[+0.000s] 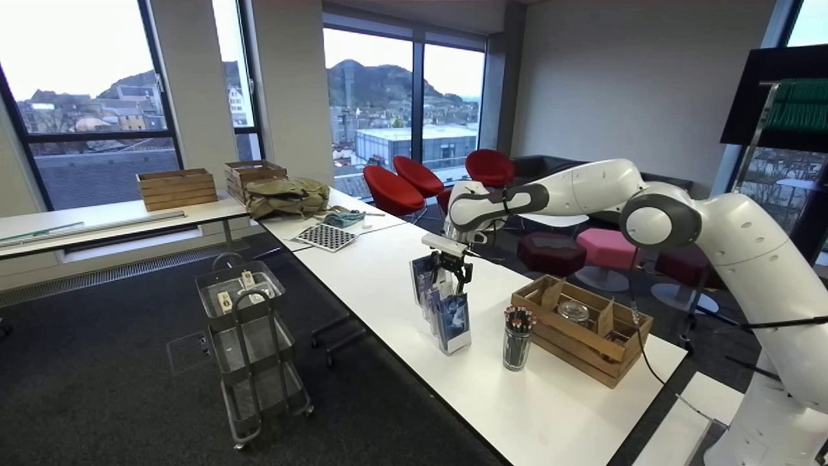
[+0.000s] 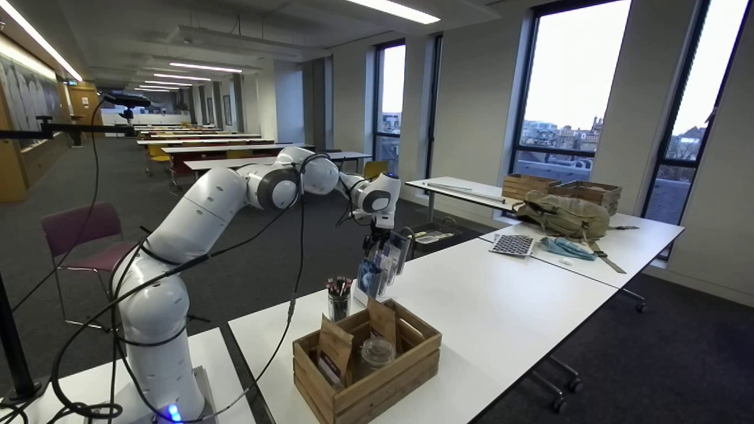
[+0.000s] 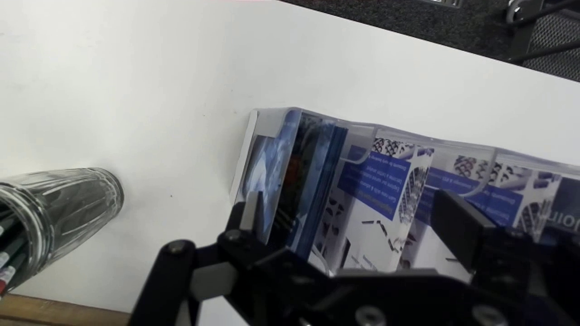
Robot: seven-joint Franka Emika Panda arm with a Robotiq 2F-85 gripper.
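Observation:
A clear tiered leaflet holder (image 1: 456,342) with several blue and white leaflets stands upright on the white table. My gripper (image 1: 451,278) is open at the holder's upper part, its fingers spread along the row of tiers. In the wrist view, one dark finger (image 3: 251,214) lies over the front blue leaflets (image 3: 312,179) and the other is over the white and blue leaflets (image 3: 375,182) further back. Nothing is visibly clamped between the fingers; whether they touch the leaflets I cannot tell. The gripper hides the holder's near side in the wrist view.
A glass of pencils (image 1: 516,347) stands close to the holder. Beside it is a wooden crate (image 2: 385,396) with paper bags and a glass jar (image 2: 377,351). A backpack (image 1: 287,197) and a checkered board (image 1: 326,237) lie at the far end; the tabletop between is clear.

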